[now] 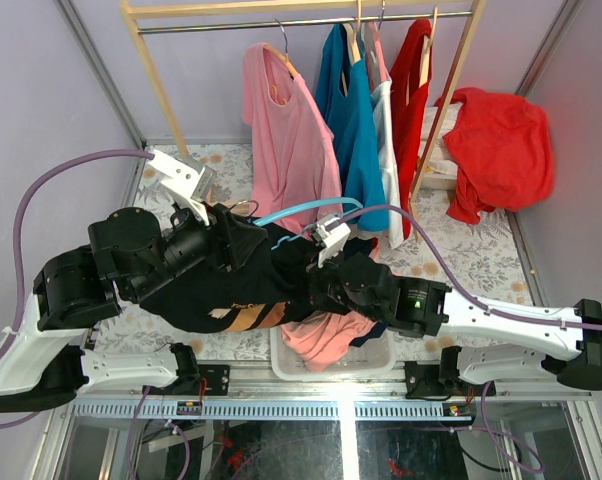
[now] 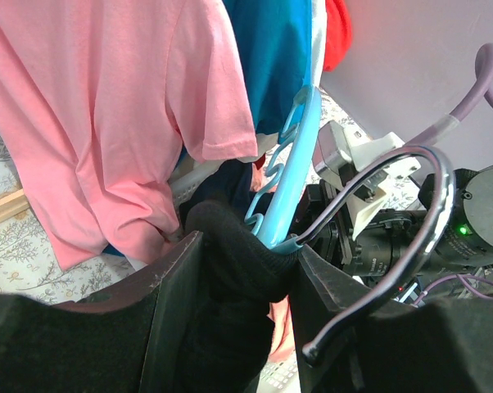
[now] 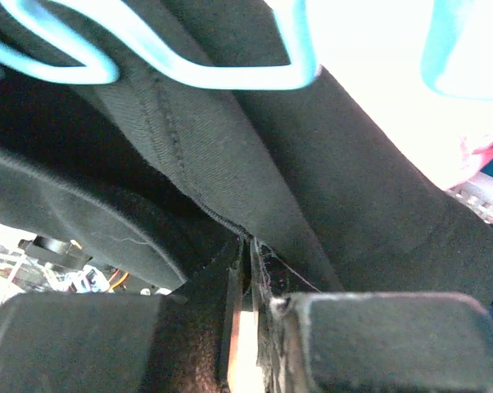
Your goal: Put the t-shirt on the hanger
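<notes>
A black t-shirt (image 1: 216, 290) with an orange print hangs bunched between my two arms. My left gripper is part open around its collar and the middle of the light-blue hanger (image 2: 294, 176), just below the hook. From there the hanger reaches out to the right, its far part over the shirt in the top view. My right gripper is low on the shirt's right part, its fingertips close together with a black fabric edge (image 3: 214, 214) running in between them. Blue hanger loops (image 3: 222, 78) cross above those fingers. Whether the hanger's far arm is inside the shirt cannot be told.
Pink, teal, white and red garments hang on a wooden rack (image 1: 311, 25) behind. A white basket (image 1: 331, 367) with salmon cloth stands below the shirt. A red garment (image 1: 496, 150) lies over a box at the back right.
</notes>
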